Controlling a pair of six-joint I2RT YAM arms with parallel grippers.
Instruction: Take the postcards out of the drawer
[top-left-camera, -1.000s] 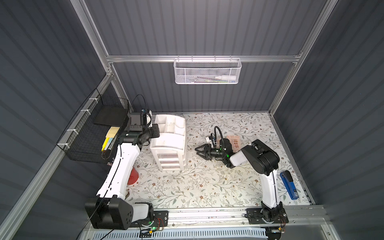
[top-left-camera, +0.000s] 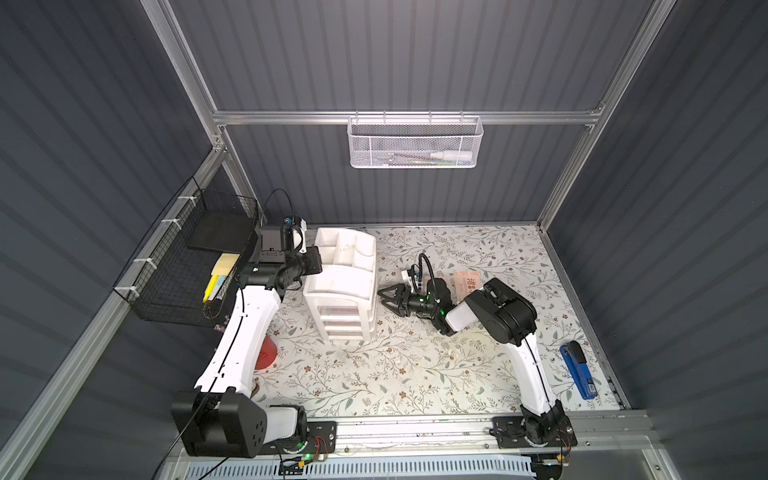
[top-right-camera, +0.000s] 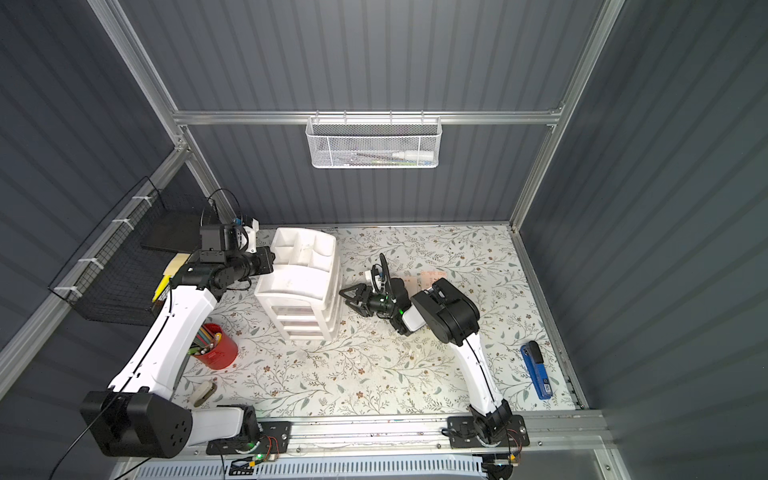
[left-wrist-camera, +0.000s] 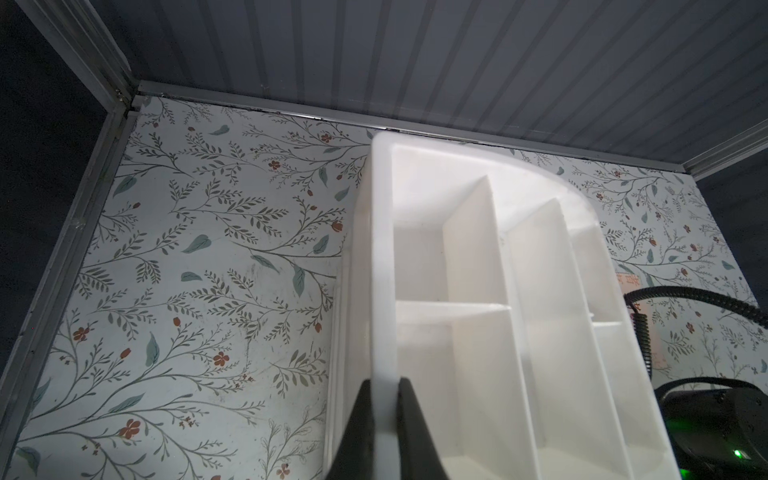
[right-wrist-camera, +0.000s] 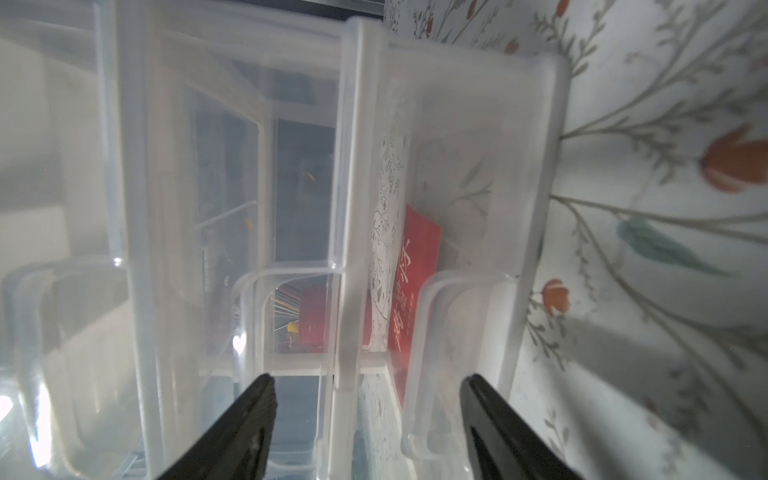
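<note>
The white drawer unit (top-left-camera: 344, 280) stands left of centre on the table, its clear drawers turned to the right. Through the lowest drawer (right-wrist-camera: 488, 184) in the right wrist view, a red card (right-wrist-camera: 416, 280) with pale writing shows inside. My right gripper is open just in front of the drawers, its fingers around the lowest drawer's handle area; whether they touch it is unclear. On the unit's left side, my left gripper is shut on the thin top rim (left-wrist-camera: 382, 264).
A pinkish printed card (top-left-camera: 466, 281) lies on the table behind the right arm. A blue stapler (top-left-camera: 578, 369) is at the far right, a red pen cup (top-right-camera: 217, 348) at the left. Black and white mesh baskets hang on the walls. The front middle is clear.
My right gripper has moved left, closer to the drawer unit. The unit and the left gripper have shifted slightly to the right.
</note>
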